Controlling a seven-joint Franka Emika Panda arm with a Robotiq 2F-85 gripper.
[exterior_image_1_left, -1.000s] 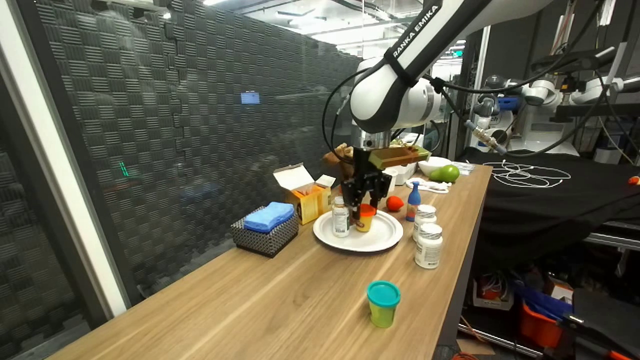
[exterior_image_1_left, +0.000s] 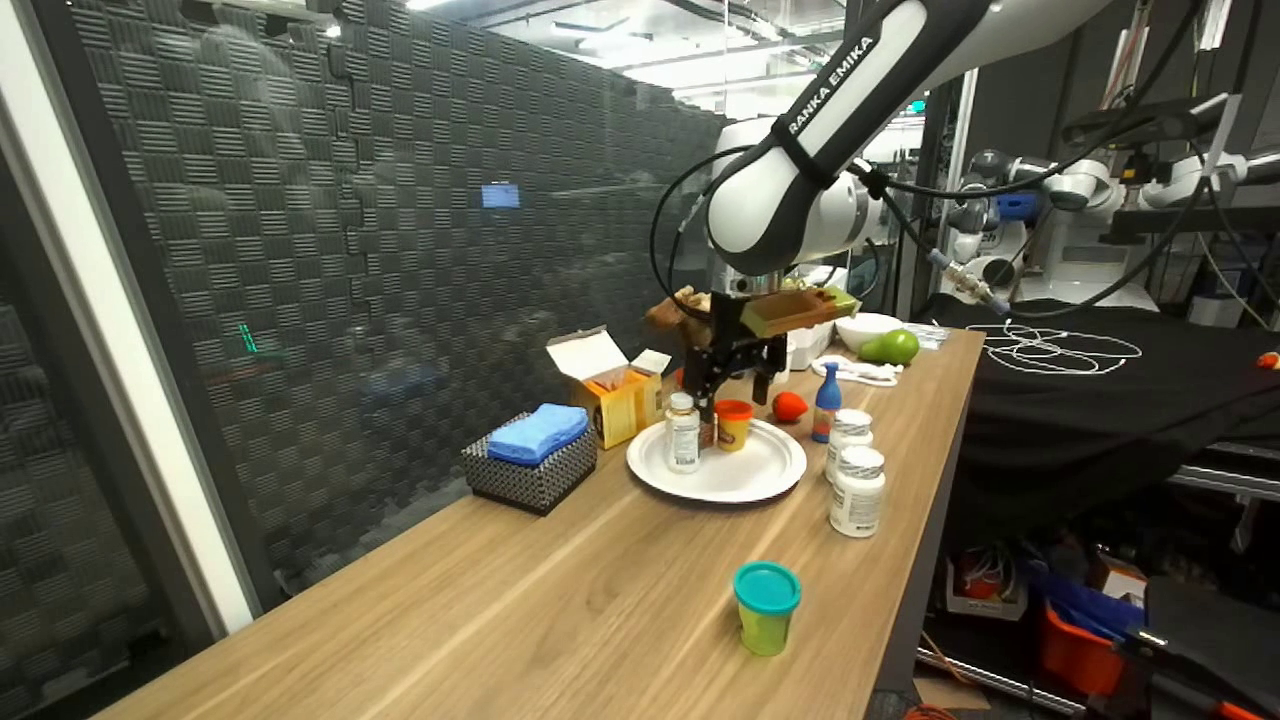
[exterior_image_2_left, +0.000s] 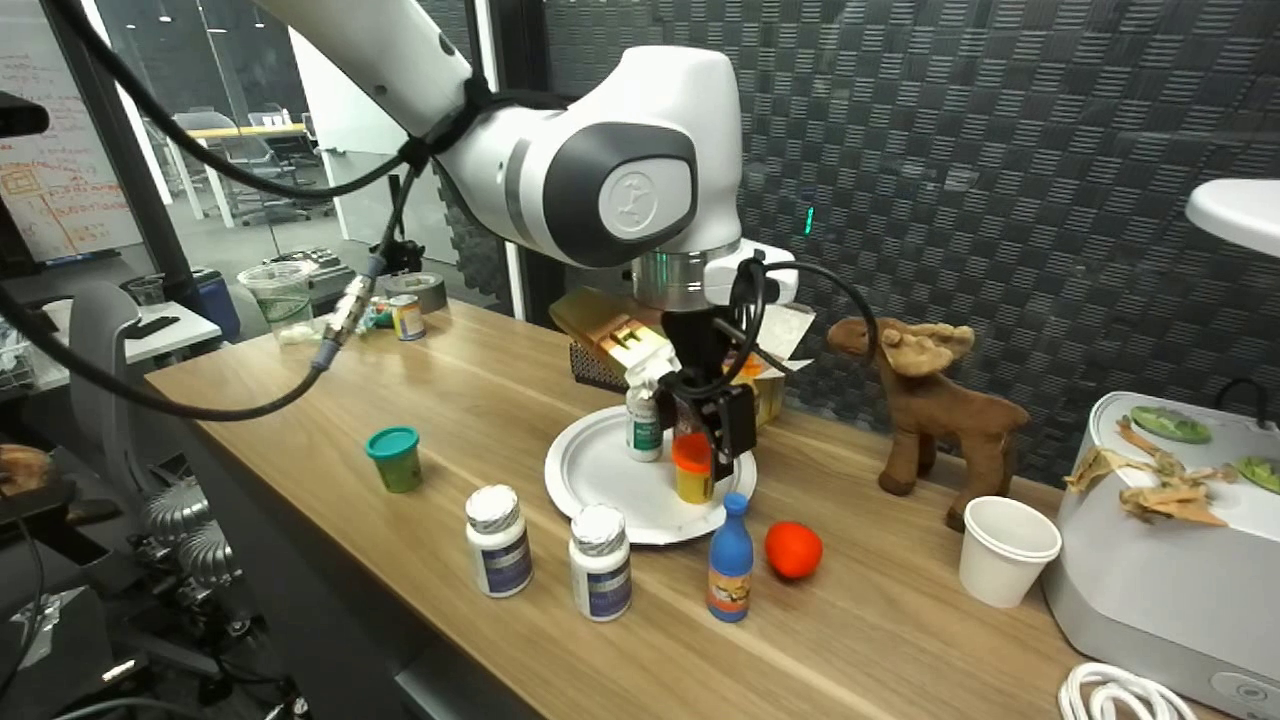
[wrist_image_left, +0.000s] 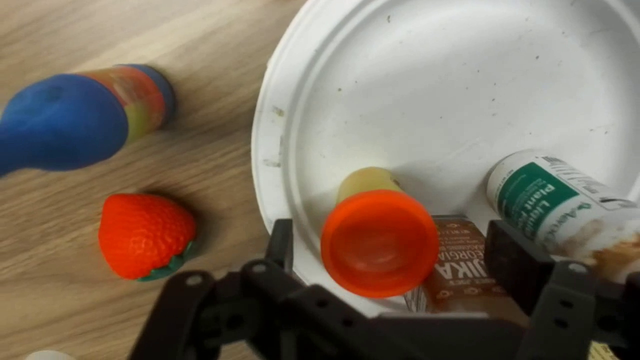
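Observation:
On the white plate (wrist_image_left: 456, 78) stands a small yellow tub with an orange lid (wrist_image_left: 379, 243). Right beside it is a brown-labelled jar (wrist_image_left: 459, 264), and farther right in the wrist view a white bottle with a green label (wrist_image_left: 540, 198). My gripper is open above the plate, its fingers well apart. The tub's lid and the jar appear between the fingers in the wrist view, with a gap showing left of the lid. The right finger covers part of the jar and comes close to the white bottle; contact there is unclear.
Just off the plate are a red strawberry (wrist_image_left: 147, 235) and a blue bottle (wrist_image_left: 84, 117). Two white pill bottles (exterior_image_2_left: 498, 540) and a teal-lidded tub (exterior_image_2_left: 395, 460) stand nearer the table edge. An open yellow box (exterior_image_1_left: 618, 402) is behind the plate. The table's near end is clear except for the teal-lidded tub.
The fingers stand wider apart than a second ago, and the gripper has shifted slightly. The orange-lidded tub sits slightly farther right in exterior view 1, with the brown jar showing more beside it.

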